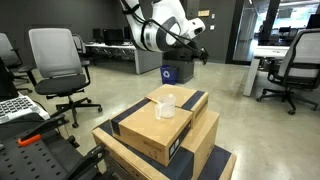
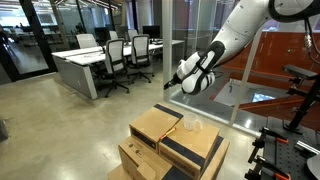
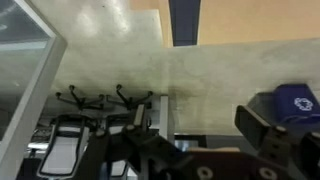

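A small whitish, see-through container (image 1: 166, 104) stands on top of the stacked cardboard boxes (image 1: 150, 130); in exterior view 2 it shows only faintly. My white arm (image 1: 165, 32) reaches in from the top, its end well above and beyond the boxes. In the wrist view my gripper is open, its dark fingers spread along the bottom with nothing between them. Floor lies beneath, and a box edge (image 3: 235, 20) crosses the top of that view. The container is not in the wrist view.
A dark blue bin (image 1: 169, 75) stands on the floor behind the arm. Office chairs (image 1: 58, 62) are at the sides, and a dark worktable (image 1: 35, 150) is at front left. Open floor (image 2: 60, 125) lies left of the boxes.
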